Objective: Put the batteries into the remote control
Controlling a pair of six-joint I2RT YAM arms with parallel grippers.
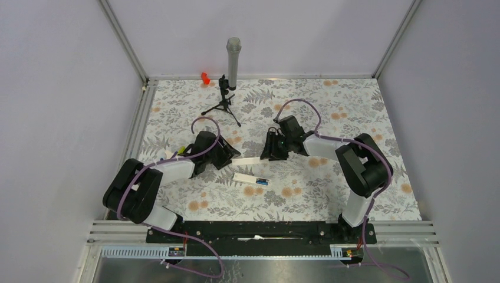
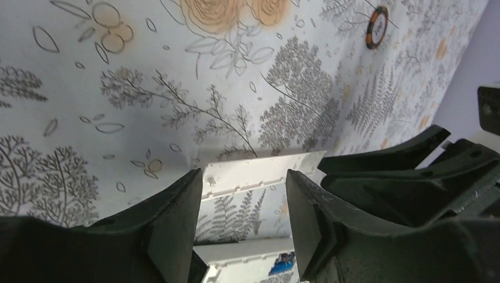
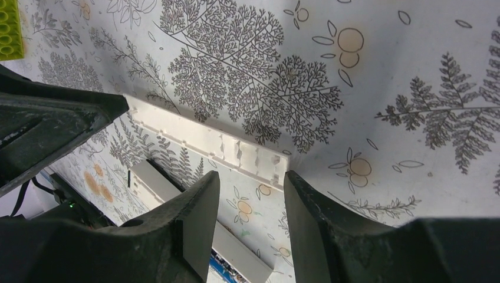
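A slim white strip with small ribs, possibly the battery cover, lies between my two grippers. In front of it rests the white remote with a blue battery near its right end. My left gripper is at the strip's left end, fingers apart; that end shows close to one fingertip. At the other end stands my right gripper, also with spread fingers, the strip's corner by its right fingertip. Whether either fingertip touches the strip, I cannot tell. Part of the remote is hidden by fingers in both wrist views.
Behind the strip stands a microphone on a black tripod, with a red object at its left. A yellow piece sits near my left arm. A round chip lies farther back. Right-hand table space is clear.
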